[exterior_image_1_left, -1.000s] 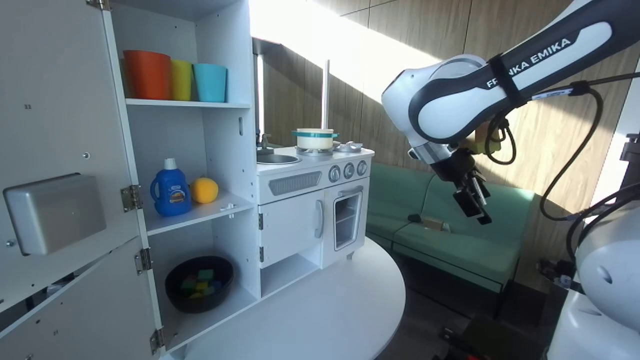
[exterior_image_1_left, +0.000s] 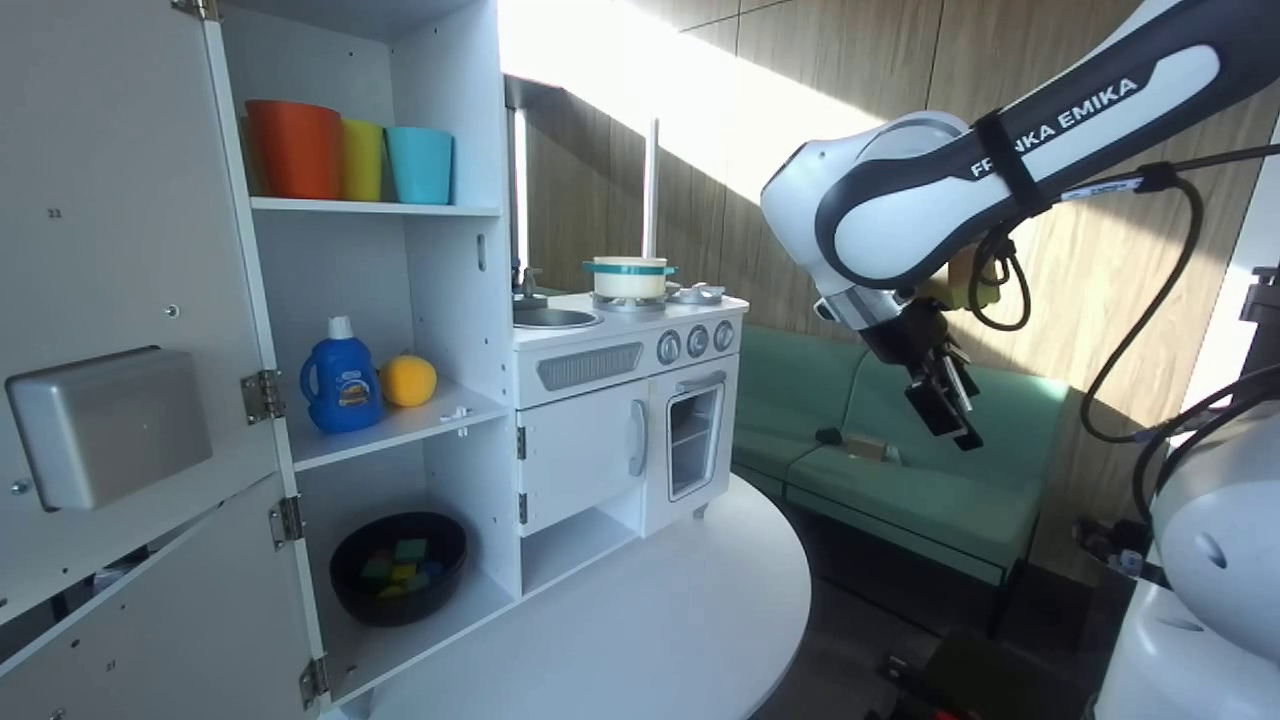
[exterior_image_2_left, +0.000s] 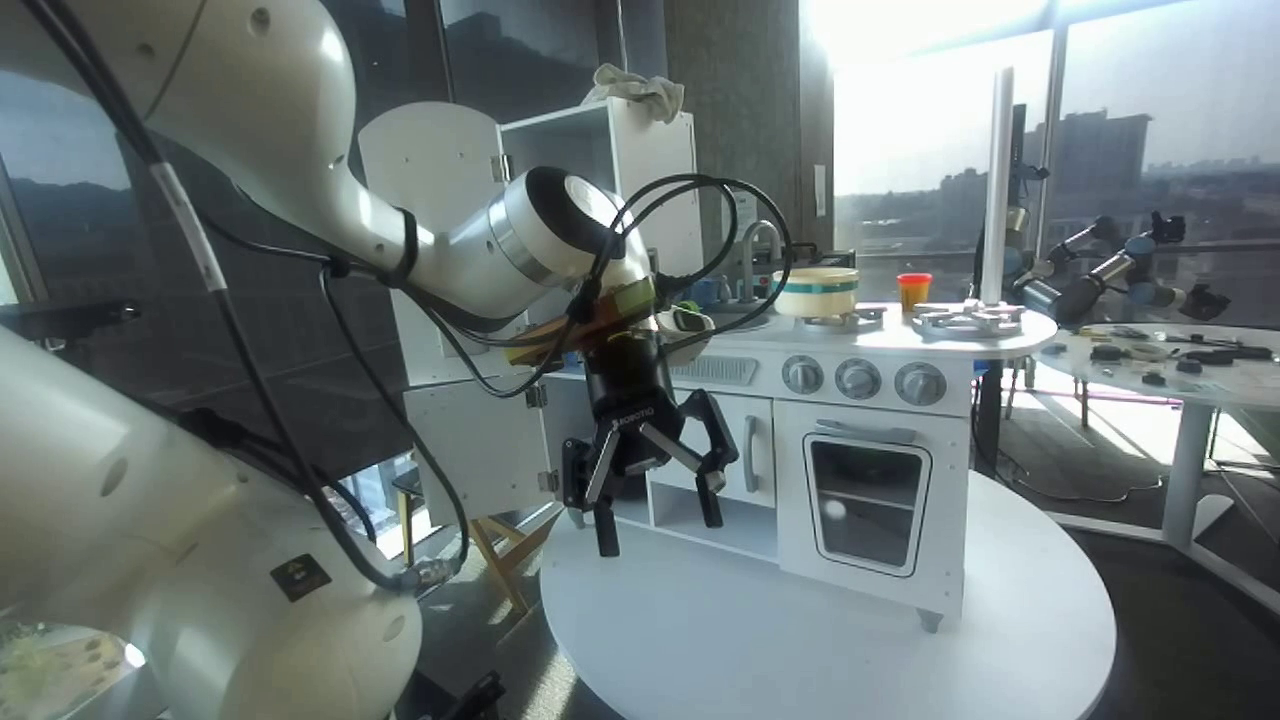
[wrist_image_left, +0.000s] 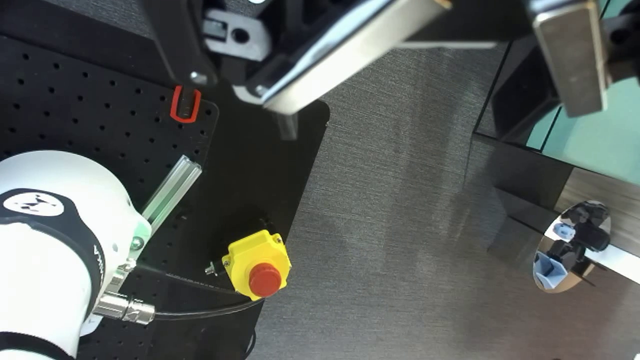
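Observation:
My gripper (exterior_image_2_left: 660, 540) hangs in the air in front of the toy kitchen, its two fingers spread wide with nothing between them. In exterior view 1 the gripper (exterior_image_1_left: 954, 438) is at the right, well away from the cabinet. The open cabinet's middle shelf (exterior_image_1_left: 396, 434) bears a blue bottle (exterior_image_1_left: 344, 382) with a white cap and, beside it, a yellow-orange fruit (exterior_image_1_left: 408, 380). On the upper shelf stand an orange cup (exterior_image_1_left: 295, 150), a yellow cup (exterior_image_1_left: 361, 161) and a turquoise cup (exterior_image_1_left: 420, 166). A black bowl (exterior_image_1_left: 396, 600) at the bottom contains several coloured blocks.
On the stove sits a cream pot (exterior_image_2_left: 818, 293), with an orange cup with a red rim (exterior_image_2_left: 914, 290) to its right. The cabinet's doors (exterior_image_1_left: 132, 240) stand open. The white round table (exterior_image_2_left: 768, 624) has free room in front. A yellow box with a red button (wrist_image_left: 258, 264) lies near my base.

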